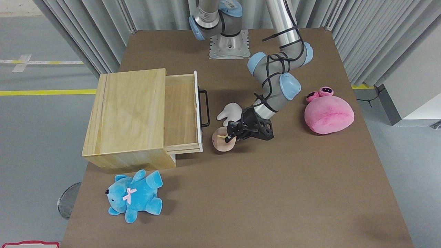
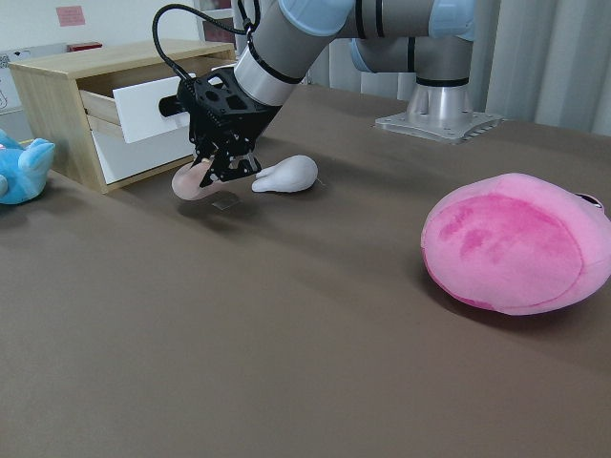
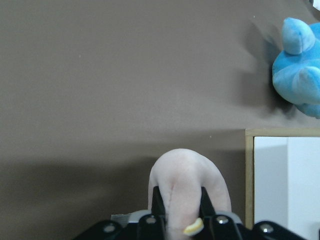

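Observation:
The black gripper is down over a pale pink soft toy (image 3: 180,170) with a small yellow piece, its two fingers on either side of the toy's narrow fold, gripping it. The toy (image 1: 219,144) is held up off the table just right of the wooden cabinet (image 1: 124,115), whose drawer (image 1: 180,111) stands pulled out with bare wood inside. A white soft piece (image 2: 284,176) lies beside the pink one.
A blue teddy bear (image 1: 138,194) lies in front of the cabinet. A round pink plush (image 1: 328,115) with eye stalks sits at the right. The table's front middle and right are clear.

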